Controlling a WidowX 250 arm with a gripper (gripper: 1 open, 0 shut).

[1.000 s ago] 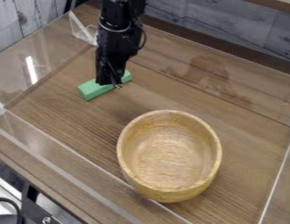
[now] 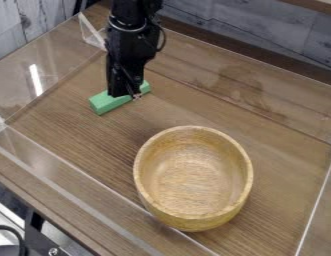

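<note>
A green block [image 2: 109,103] lies on the wooden table, left of centre, its long side running diagonally. The black gripper [image 2: 125,84] hangs just above it and partly in front of its upper right end. Its fingers look close together, with nothing seen between them; whether they touch the block is not clear.
A large round wooden bowl [image 2: 193,175] stands at the lower right of the table [image 2: 261,100]. The right and back of the table are otherwise clear. A black cable lies at the lower left edge, and clear plastic at the left edge.
The gripper has shifted slightly left and up in the view over the last second. The green block and the bowl look unmoved.
</note>
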